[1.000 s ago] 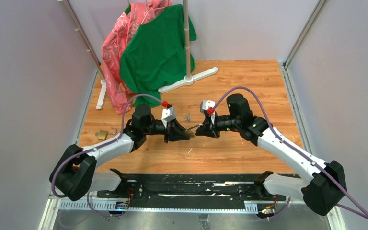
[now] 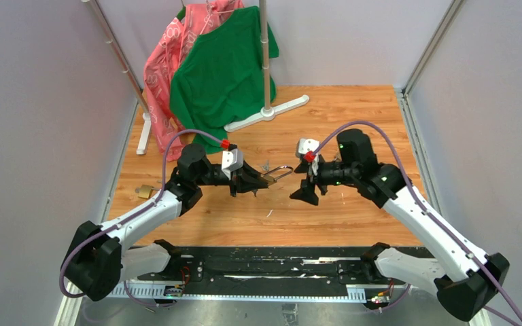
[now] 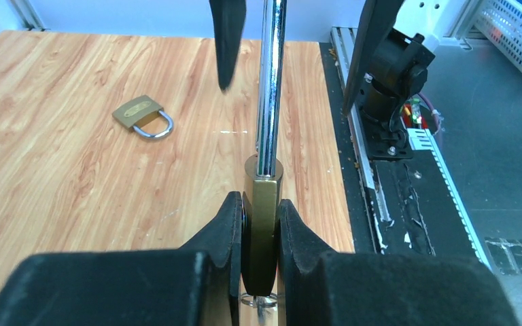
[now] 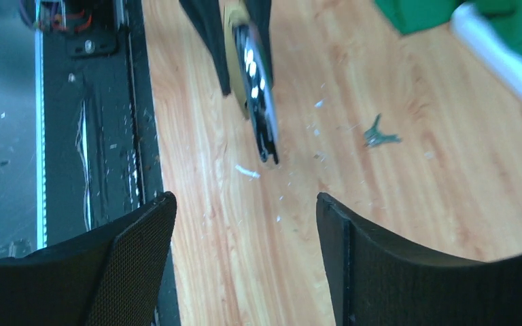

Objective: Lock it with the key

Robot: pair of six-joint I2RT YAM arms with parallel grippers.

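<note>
A brass padlock (image 3: 264, 231) is pinched in my left gripper (image 2: 264, 182), its steel shackle (image 2: 283, 168) pointing toward the right arm. In the left wrist view the shackle appears edge-on, so I cannot tell whether both its ends sit in the body. Under the padlock's far end hangs a small ring with what looks like a key (image 3: 259, 301), partly hidden. My right gripper (image 2: 296, 183) is open just right of the shackle, with nothing between its fingers. In the right wrist view the shackle (image 4: 258, 88) lies beyond those fingers, apart from them.
A second padlock (image 3: 138, 112) lies on the left of the wooden table. Small grey-green keys (image 4: 379, 136) rest behind the grippers. Toward the back stands a rack foot (image 2: 289, 105) beneath a hanging green shirt (image 2: 221, 75). The right half of the table is clear.
My right gripper has opened and drawn back to the right from the shackle, leaving a gap. The left gripper, still around the padlock, has shifted slightly left and toward the back.
</note>
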